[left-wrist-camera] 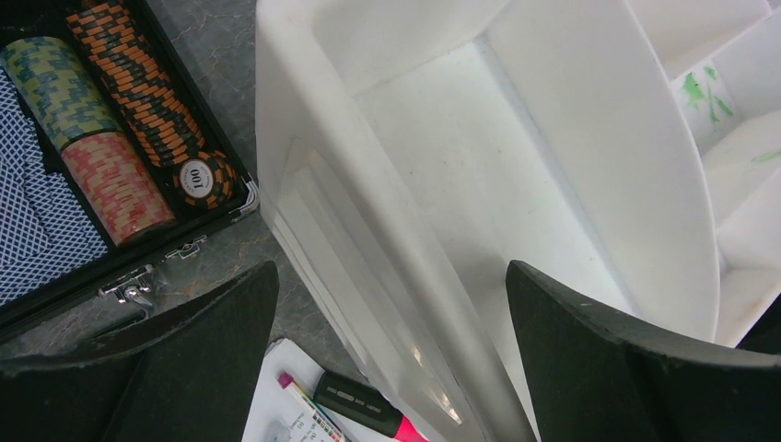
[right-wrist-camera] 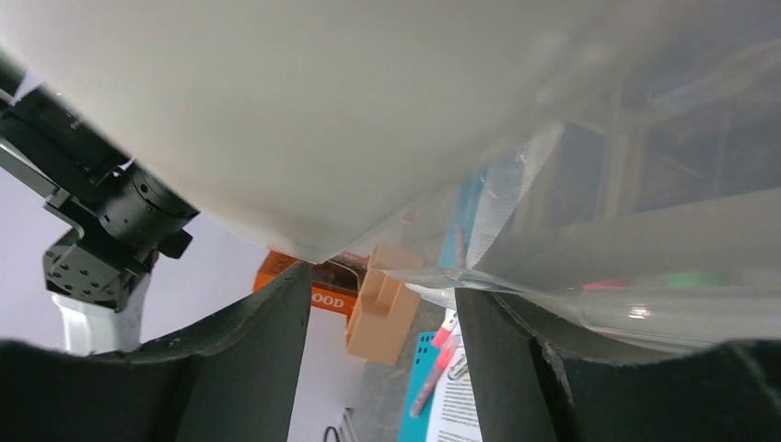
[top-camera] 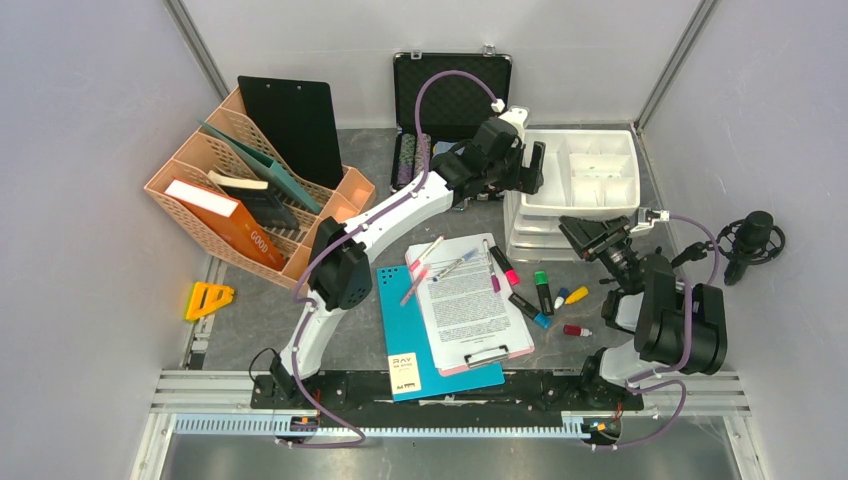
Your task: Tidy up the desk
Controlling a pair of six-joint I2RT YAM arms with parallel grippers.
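Observation:
A white drawer organizer (top-camera: 598, 172) with divided sections on top stands at the back right. My left gripper is open at its left side; the tray's wall (left-wrist-camera: 396, 203) passes between the fingers without being gripped. By the organizer's front right corner, my right gripper (top-camera: 580, 235) is open, close under the pale tray edge (right-wrist-camera: 276, 138). On the desk lie a clipboard with paper (top-camera: 470, 300), a blue folder (top-camera: 398, 325), pens (top-camera: 491, 266), black markers (top-camera: 543, 292) and small bottles (top-camera: 577, 295). A red one (top-camera: 577, 330) lies apart.
A peach file rack (top-camera: 215, 160) with an orange book (top-camera: 232, 222) and folders stands at the left. An open black case (top-camera: 452, 95) of poker chips (left-wrist-camera: 129, 83) is at the back. A yellow tape dispenser (top-camera: 208, 300) sits by the left wall.

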